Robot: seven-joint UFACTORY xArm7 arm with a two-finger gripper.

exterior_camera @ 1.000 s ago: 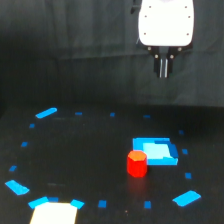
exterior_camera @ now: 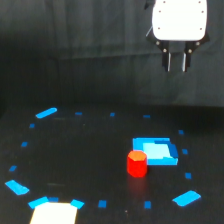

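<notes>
A red six-sided block point(exterior_camera: 137, 164) stands upright on the dark table. Just behind it and to its right is a shallow blue tray point(exterior_camera: 174, 152) with a white inside, partly covered from view by the block. High above the table, at the top right, hangs my gripper point(exterior_camera: 176, 70), white with dark fingers. Its two fingers point down with a clear gap between them, holding nothing, well away from both block and tray.
Flat blue pieces lie around the table: one at the far left point(exterior_camera: 46, 113), another at the front right point(exterior_camera: 186, 198), and several at the front left. A cream block point(exterior_camera: 53, 214) is cut off by the bottom edge. Small blue squares dot the tabletop, whose middle left is clear.
My gripper has shifted right and slightly up in the view, and its fingers are spread wider apart. The block, tray and blue pieces have stayed in place.
</notes>
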